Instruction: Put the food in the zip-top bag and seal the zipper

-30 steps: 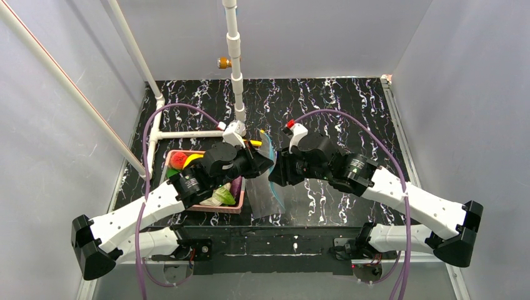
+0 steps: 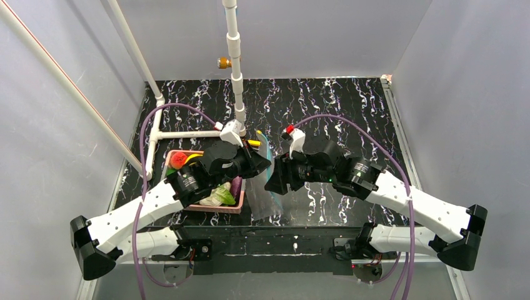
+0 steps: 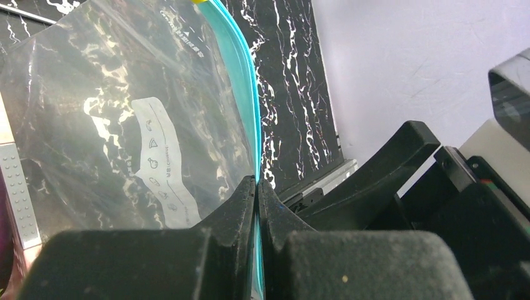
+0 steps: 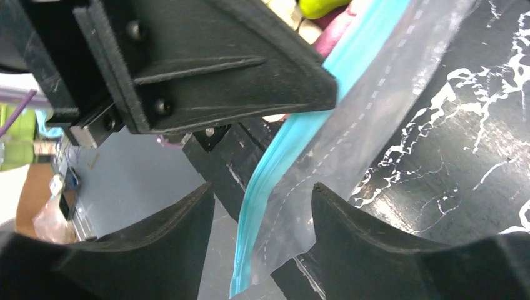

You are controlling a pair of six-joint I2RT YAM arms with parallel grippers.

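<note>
The clear zip top bag (image 3: 94,125) has a teal zipper strip along one edge. My left gripper is shut on that strip, pinched between its fingertips. Close by on the right, my right gripper stands open, its two fingers either side of the lower part of the strip (image 4: 253,228), touching or apart I cannot tell. Left of the bag, the pink basket (image 2: 212,209) holds the food: red, yellow, green and purple pieces, partly hidden by the left arm in the top view.
White pipes (image 2: 187,134) run along the left and back of the black marble counter (image 2: 337,106), with a vertical pipe at the centre back. A yellow bar (image 2: 252,143) lies behind the bag. The counter's right side is clear apart from my right arm.
My right gripper has moved a little toward the front left of the counter. The left gripper has barely moved.
</note>
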